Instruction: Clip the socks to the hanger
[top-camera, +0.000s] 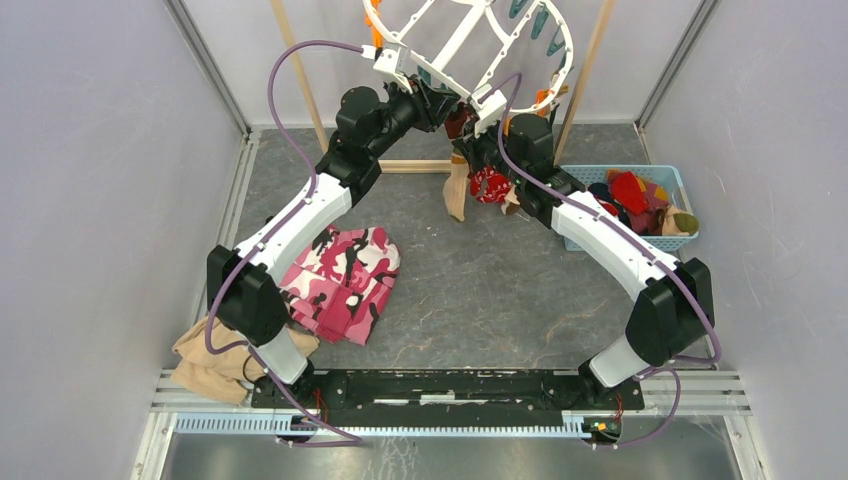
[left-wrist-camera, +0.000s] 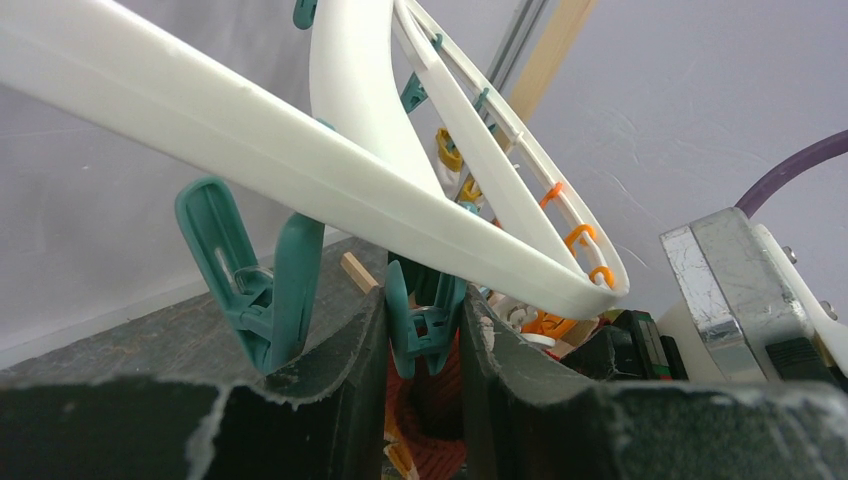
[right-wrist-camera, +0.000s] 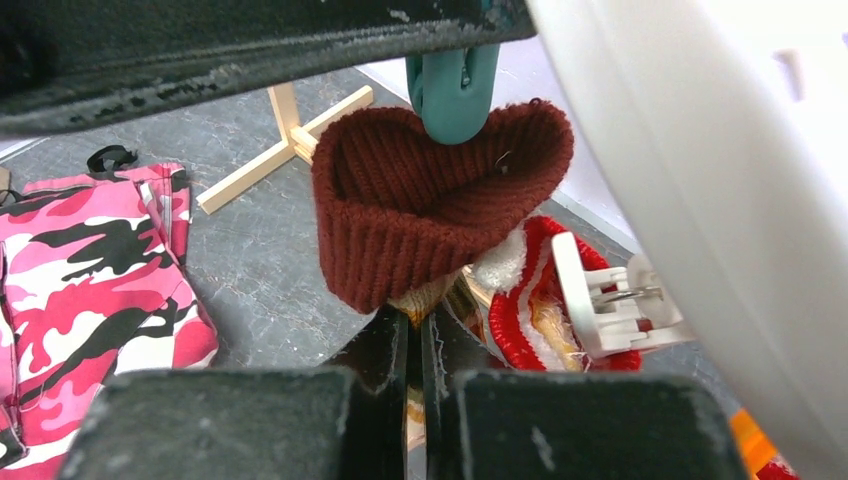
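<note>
The white hanger (top-camera: 460, 40) fills the top of the top view, with teal clips along it. In the left wrist view my left gripper is shut on the handles of a teal clip (left-wrist-camera: 428, 315) under the hanger's rim. My right gripper is shut on a sock with a dark red ribbed cuff (right-wrist-camera: 400, 245), below that cuff. The cuff's mouth gapes upward, and the tip of the teal clip (right-wrist-camera: 455, 95) reaches into it. Below, the beige part of the sock (top-camera: 456, 190) hangs down. Whether the clip's jaws pinch the cuff cannot be told.
A red and white sock (right-wrist-camera: 540, 290) hangs close by on the right, beside a white clip (right-wrist-camera: 610, 300). The blue basket (top-camera: 625, 243) at right holds several socks. Pink camouflage cloth (top-camera: 345, 280) lies at left. The middle floor is clear.
</note>
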